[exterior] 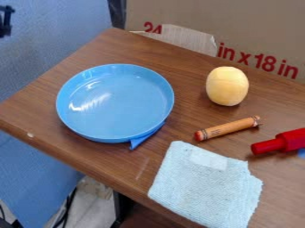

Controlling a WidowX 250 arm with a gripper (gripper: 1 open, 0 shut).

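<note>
A round blue plate (pixel 114 101) sits on the wooden table (pixel 71 142), with a small blue object (pixel 139 141) poking out beneath its near right side. Right of it are a pale yellow round object (pixel 226 85), an orange crayon-like stick (pixel 226 127) and a red cylindrical item (pixel 279 142) at the right edge. A folded light blue cloth (pixel 202 185) lies at the front. A dark piece of the arm (pixel 4 22) peeks in at the upper left edge, off the table; its fingers cannot be made out.
Cardboard (pixel 238 27) with red lettering stands behind the table. The back left of the tabletop is clear. The table's left edge borders a blue textured surface and some cables below.
</note>
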